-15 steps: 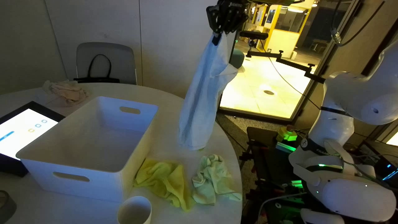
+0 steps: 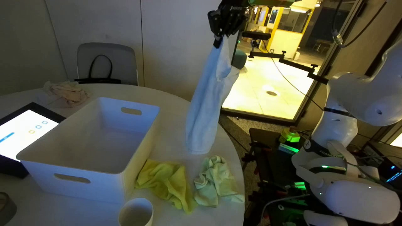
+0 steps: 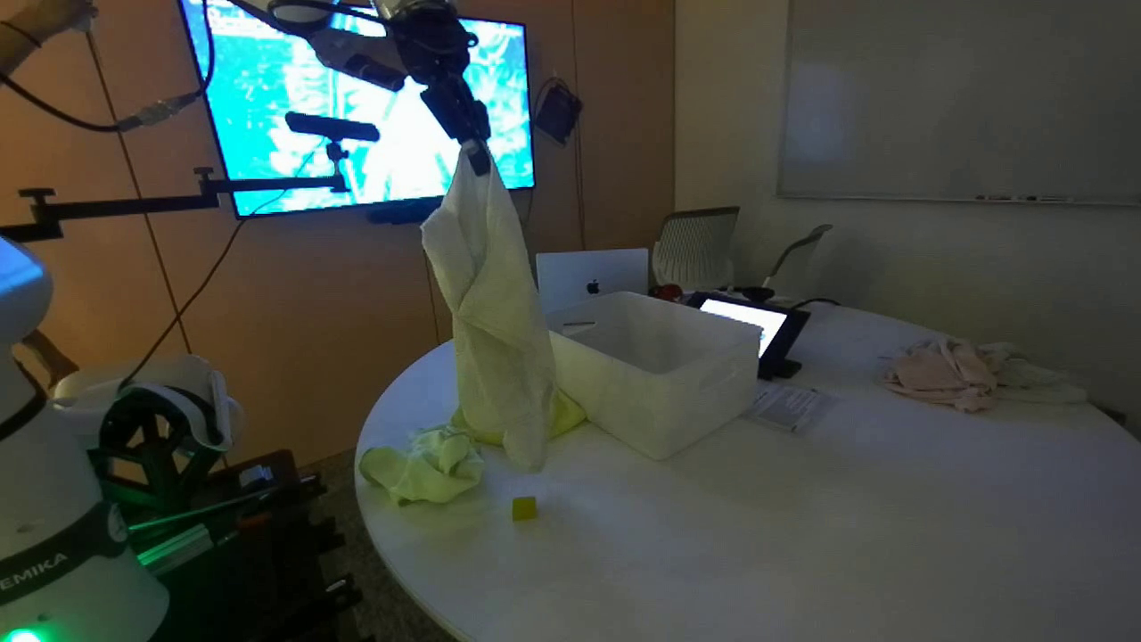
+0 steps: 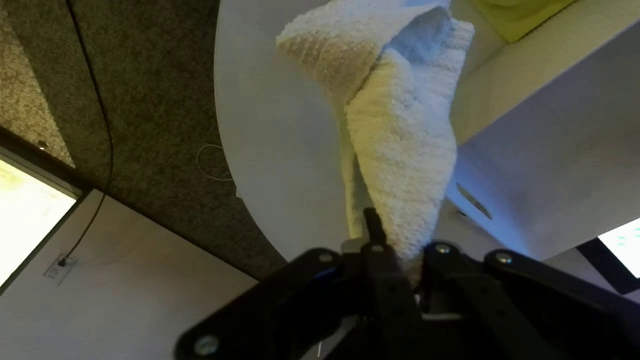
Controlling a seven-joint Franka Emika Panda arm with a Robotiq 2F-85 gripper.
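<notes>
A white towel (image 2: 209, 101) hangs long and loose from my gripper (image 2: 221, 39), which is shut on its upper end. In exterior view 2 the towel (image 3: 494, 310) drapes down in front of the yellow cloth and one side of the white bin (image 3: 674, 390). From the wrist, the towel (image 4: 408, 138) is seen pinched between the dark fingers. The bin (image 2: 141, 158) stands to the left of the towel in exterior view 1, its visible inside empty. On the table by the bin lie a crumpled yellow cloth (image 2: 165, 180) and a pale green cloth (image 2: 216, 182).
A white cup (image 2: 136, 212) stands in front of the bin. Left of it is a lit tablet (image 2: 26, 131). A pink and white cloth heap (image 2: 67, 94) lies at the back. A small yellow cube (image 3: 524, 508) sits on the table, whose right side has a free edge.
The gripper has barely moved, dipping slightly. The towel's lower end has swung a little to the right and now hangs straighter. The bin and the cloths on the table are unmoved.
</notes>
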